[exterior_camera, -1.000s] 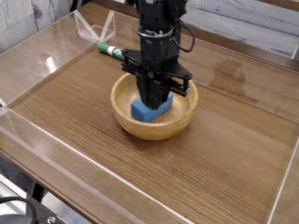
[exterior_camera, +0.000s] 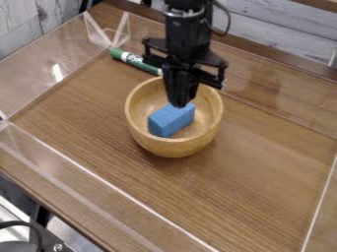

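A wooden bowl stands near the middle of the table, holding a blue block. My dark gripper hangs over the back of the bowl, above and behind the block. Whether anything is between its fingers, and how far apart they are, is hard to make out.
A green and white tube lies behind the bowl at the left. The wooden table is clear to the front, left and right of the bowl. White walls border the back.
My gripper has moved up and slightly to the right, and more of the blue block now shows.
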